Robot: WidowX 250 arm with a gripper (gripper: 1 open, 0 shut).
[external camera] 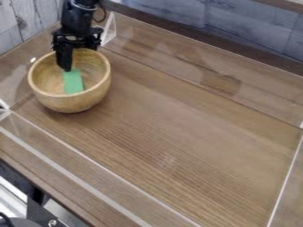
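A round wooden bowl (89, 96) sits at the left of the table, with a green block (73, 82) lying inside it. My black gripper (67, 55) is at the bowl's far rim, its fingers reaching down to or just inside the bowl above the green block. Whether the fingers hold the rim or stand apart is too small to tell.
The wooden table (201, 133) is clear to the right and in front of the bowl. A pale wall runs along the back left, close behind the arm and the bowl.
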